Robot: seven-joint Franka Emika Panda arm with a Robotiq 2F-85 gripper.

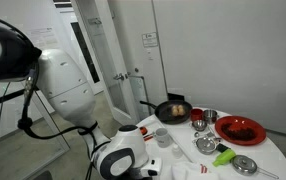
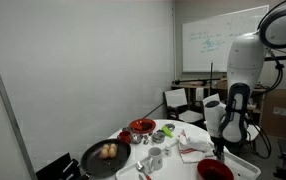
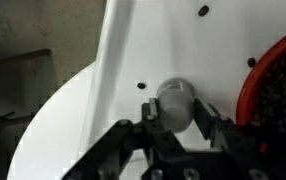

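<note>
In the wrist view my gripper is shut on a rounded silver-grey metal object (image 3: pixel 175 100), whose full shape I cannot make out. It is over a white tray (image 3: pixel 158 40), left of a red bowl (image 3: pixel 245 105) of dark beans (image 3: pixel 283 95). A few loose dark beans lie on the tray. In exterior view 2 the gripper (image 2: pixel 220 152) points down just above the same red bowl (image 2: pixel 214 172) at the near edge. Exterior view 1 shows the white arm, but the fingertips are below its frame.
A black pan (image 1: pixel 169 110) with brown round things, a grey mug (image 1: pixel 163 138), a red plate (image 1: pixel 240 130), metal cups, a lidded pot (image 1: pixel 245 164) and a green item (image 1: pixel 224 157) stand on the white table. A white cloth (image 2: pixel 195 152) lies near the arm.
</note>
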